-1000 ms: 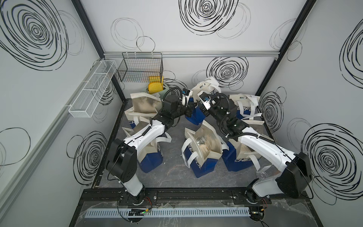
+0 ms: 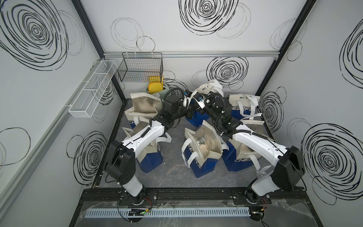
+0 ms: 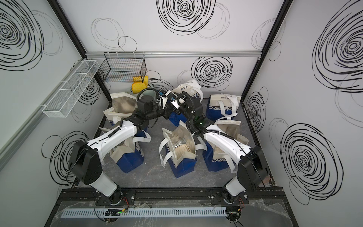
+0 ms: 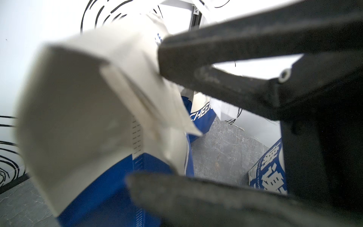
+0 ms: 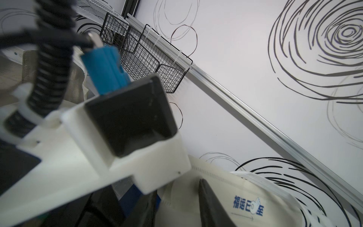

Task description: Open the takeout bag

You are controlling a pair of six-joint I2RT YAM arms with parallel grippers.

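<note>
A cream-and-blue takeout bag fills the left wrist view, its creased top flap leaning at the back centre. My left gripper is at that bag, upper finger against the flap; whether the bag lies between its fingers or behind them is unclear, and how far the gripper is open is hard to tell. My right gripper has come in beside the left one, fingers low in its wrist view against the cream upper part of a bag; what is between them is hidden. The left gripper's white housing blocks much of that view.
Several other takeout bags stand around both arms, some open. A black wire basket with yellow items below hangs at the back left; a white rack is on the left wall. Small patches of grey floor are clear.
My right arm has moved left and slightly up toward the left gripper. The back centre bag's top has shifted a little. My left arm is nearly still.
</note>
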